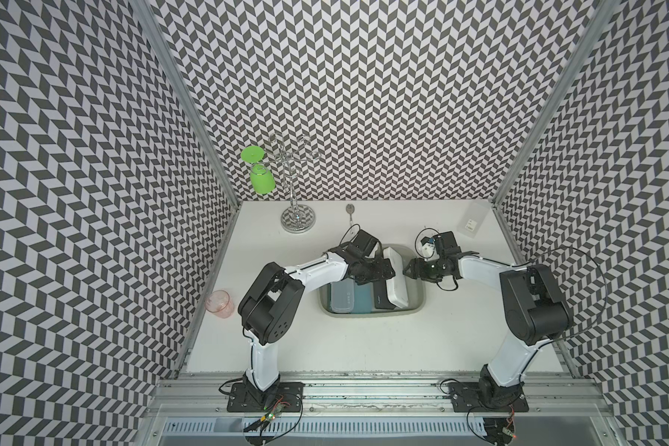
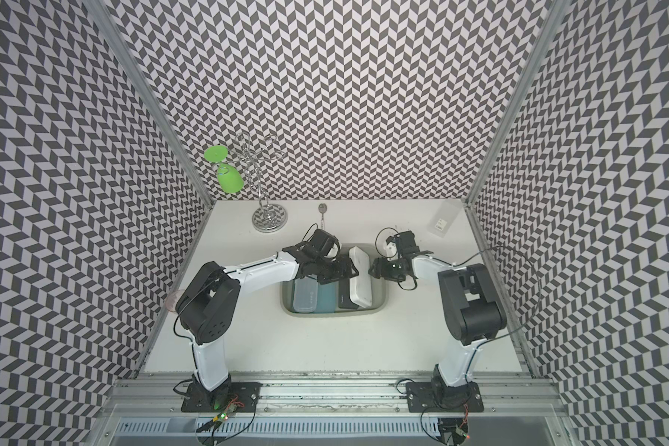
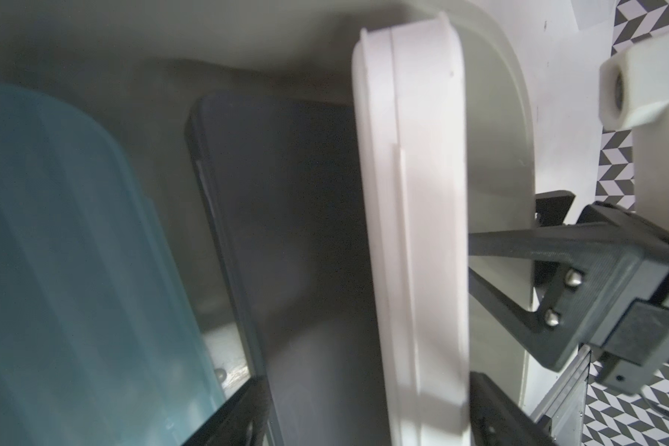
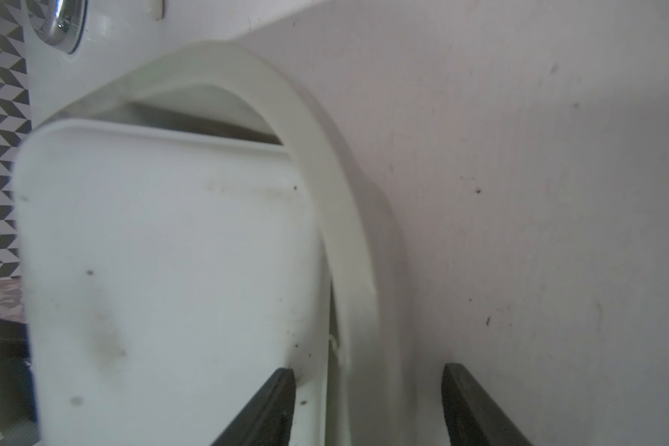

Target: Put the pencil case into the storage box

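The pale grey-green storage box (image 1: 371,315) stands in the middle of the table. Inside it are a blue case (image 3: 67,252), a dark flat case (image 3: 293,193) and a white case (image 3: 427,193) standing on edge at the right side; which is the pencil case, I cannot tell. My left gripper is open over the box, its fingers to either side of the dark and white cases' near part. At the box's right end my right gripper stands open, one finger over the white case and the other outside the rim.
A chrome stand (image 1: 297,218) with a green cup (image 1: 261,179) rises at the back left. A pink cup (image 1: 219,303) sits at the left edge, a spoon (image 1: 350,210) behind the box, a clear item (image 1: 473,220) at back right. The table front is clear.
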